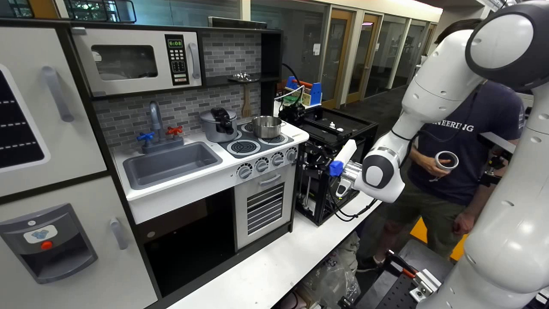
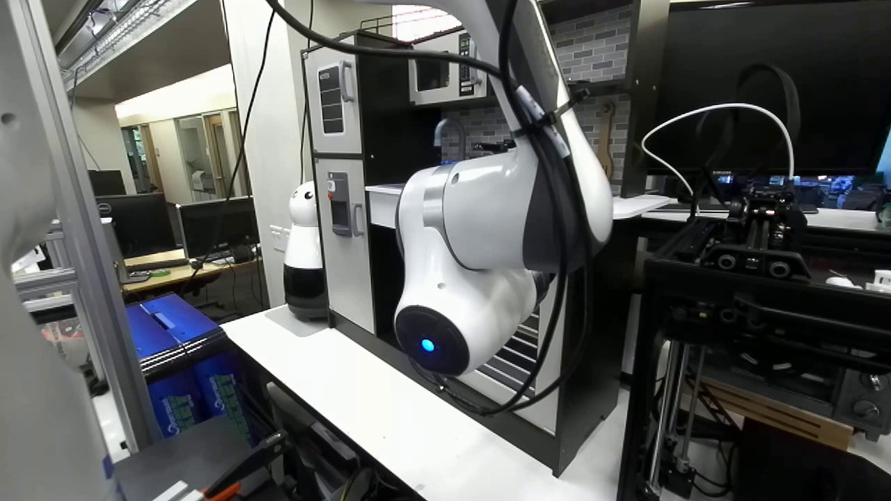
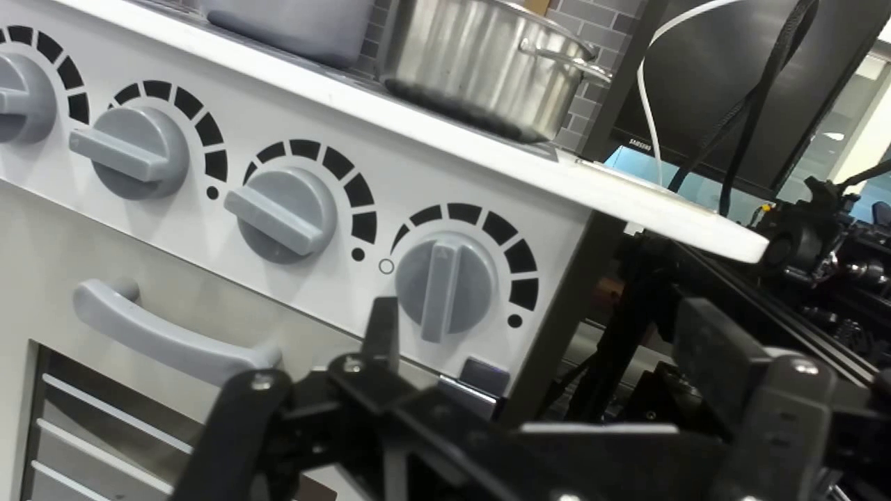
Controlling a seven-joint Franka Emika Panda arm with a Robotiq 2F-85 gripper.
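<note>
My gripper stands open in the wrist view, its two dark fingers wide apart with nothing between them. Beyond the left finger is the rightmost grey stove knob (image 3: 445,285), its ridge nearly upright. Other knobs (image 3: 284,216) lie farther left on the white panel, their ridges slanted. A steel pot (image 3: 484,67) sits on the stove top above. From exterior view 1, the arm's wrist (image 1: 381,172) hangs in the air to the right of the toy kitchen. The arm (image 2: 484,217) hides the gripper in exterior view 2.
A lidded grey pot (image 1: 216,123) stands beside the steel one. The sink (image 1: 172,165) is empty. A black-framed machine (image 1: 329,134) adjoins the kitchen's right side. Behind the arm, a person (image 1: 447,149) holds a cup (image 1: 446,161). The table (image 2: 367,401) before the kitchen looks clear.
</note>
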